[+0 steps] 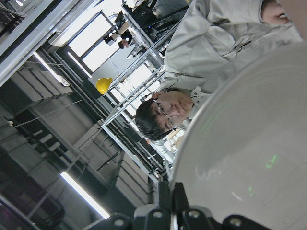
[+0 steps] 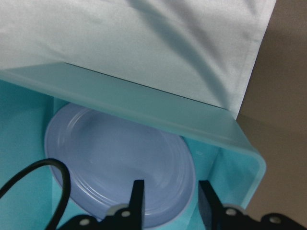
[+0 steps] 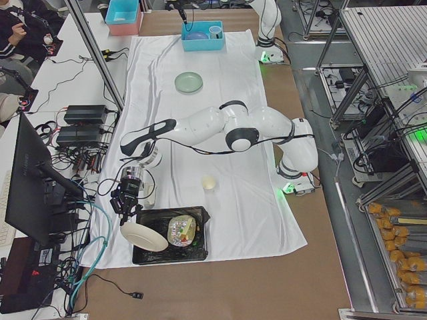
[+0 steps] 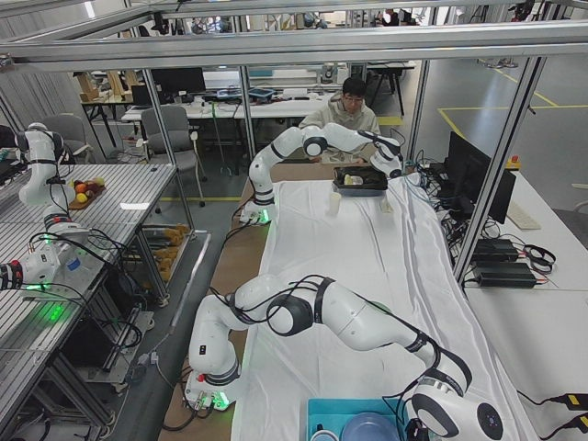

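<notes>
My left gripper (image 3: 124,215) is shut on the rim of a white plate (image 3: 143,237), tilted over the left part of a black tray (image 3: 201,248) holding a clear bag (image 3: 181,231); in the left wrist view the plate (image 1: 244,139) fills the right side. At the far end, my right gripper stands open over a blue bin (image 2: 24,120) with a lavender plate (image 2: 115,153) inside; its fingers are apart with nothing visibly held between them.
A green plate (image 3: 189,82) and a small cream cup (image 3: 209,183) sit on the white cloth. A monitor (image 3: 27,187) and cables border the left edge; a person sits beyond the tray in the camera right view.
</notes>
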